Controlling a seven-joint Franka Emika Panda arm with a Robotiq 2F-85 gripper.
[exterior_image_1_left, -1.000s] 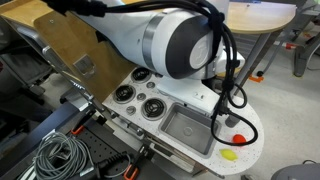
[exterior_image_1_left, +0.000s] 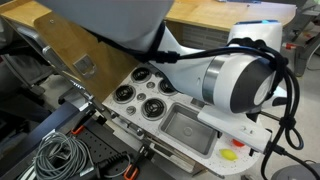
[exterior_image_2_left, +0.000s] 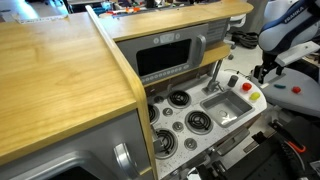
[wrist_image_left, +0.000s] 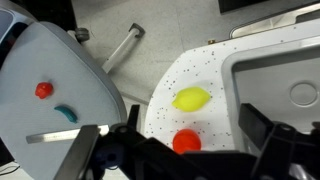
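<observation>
A yellow lemon-shaped object (wrist_image_left: 191, 98) lies on the white speckled counter beside the sink, with a round red object (wrist_image_left: 186, 140) close by. Both also show in the second exterior view, the yellow one (exterior_image_2_left: 255, 96) nearer the front edge than the red one (exterior_image_2_left: 247, 87). My gripper is open above this end of the counter, its dark fingers well apart. Nothing is gripped. In the first exterior view the arm hides the fingertips, and the red object (exterior_image_1_left: 238, 143) shows just beneath the white hand.
The empty grey sink (exterior_image_2_left: 225, 105) adjoins the objects, with stove burners (exterior_image_2_left: 199, 122) farther along. A grey side table (wrist_image_left: 70, 92) carries another red object (wrist_image_left: 44, 90) and a blue-green piece (wrist_image_left: 66, 113). A microwave (exterior_image_2_left: 170, 60) stands behind the stove.
The arm has moved right and toward the counter's end, from over the stove and sink to near the red and yellow objects. Those objects have not moved.
</observation>
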